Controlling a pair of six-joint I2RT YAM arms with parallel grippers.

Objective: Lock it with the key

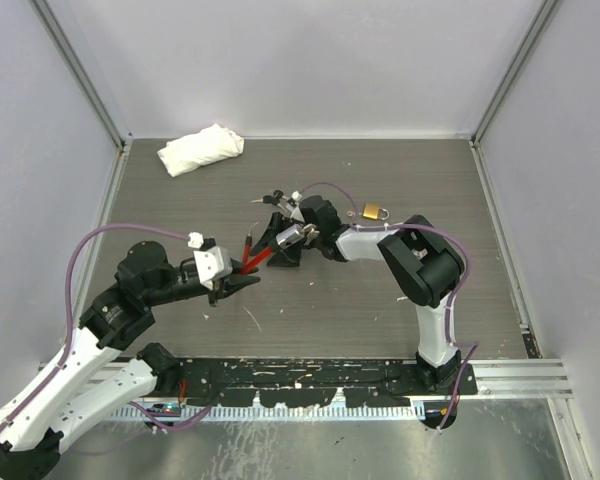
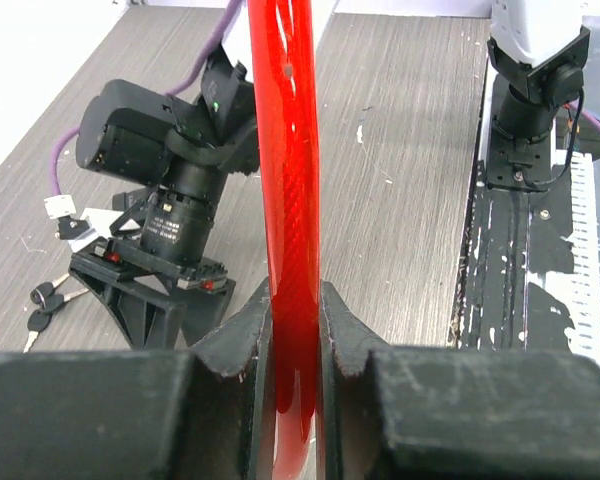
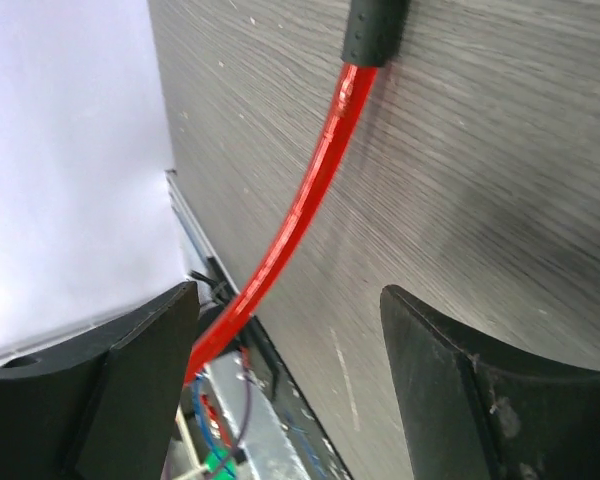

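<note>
My left gripper (image 1: 238,274) is shut on a red cable (image 2: 295,200), which rises upright between its fingers in the left wrist view. In the top view one end carries a silver head (image 1: 290,237) beside the right arm; a black end piece (image 3: 375,30) shows at the top of the right wrist view. My right gripper stands open, with the cable running just past its left finger (image 3: 145,370). Keys with black heads (image 1: 277,198) lie on the table behind it. A brass padlock (image 1: 375,212) rests farther right.
A folded white cloth (image 1: 201,149) lies at the back left. White walls (image 1: 550,200) enclose the table (image 1: 400,320), whose front middle and right are clear. A dark rail (image 1: 290,375) runs along the front edge.
</note>
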